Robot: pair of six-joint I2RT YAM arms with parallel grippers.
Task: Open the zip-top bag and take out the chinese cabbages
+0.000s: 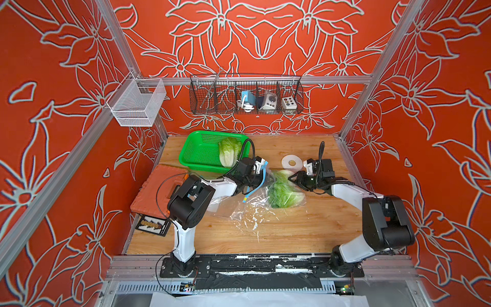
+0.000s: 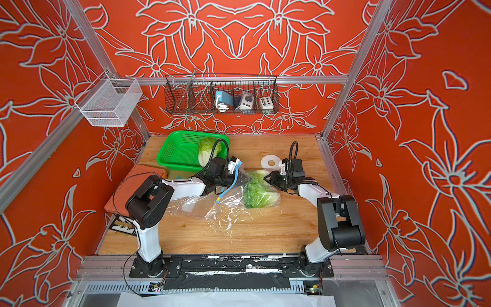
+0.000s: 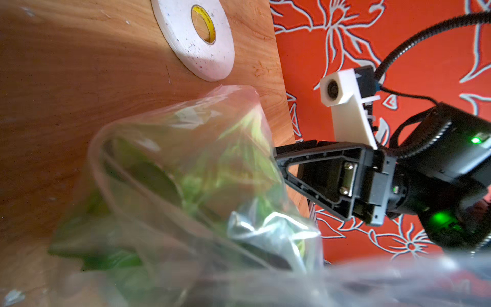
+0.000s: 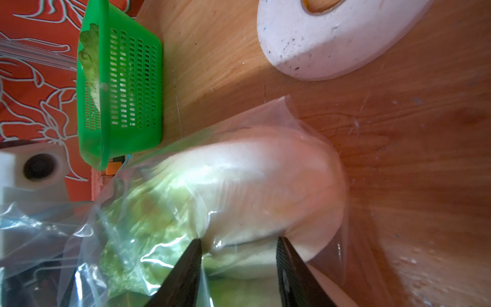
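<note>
The clear zip top bag (image 1: pixel 240 207) lies mid-table, its blue zipper strip (image 1: pixel 255 187) near my left gripper (image 1: pixel 264 180). Inside, at its right end, are pale green cabbages (image 1: pixel 285 196); a white stem end shows through the film in the right wrist view. Plastic covers much of the left wrist view and hides that gripper's fingers. My right gripper has its fingers (image 4: pixel 185 273) apart over the bagged cabbage (image 4: pixel 245 179), at the bag's far right side. Another cabbage (image 1: pixel 228 152) lies in the green basket (image 1: pixel 197 148).
A white tape roll (image 1: pixel 292 162) lies just behind the bag, near the right gripper. An orange-red board (image 1: pixel 156 192) and a small black tray (image 1: pixel 153 225) occupy the left. The table's front and right are clear.
</note>
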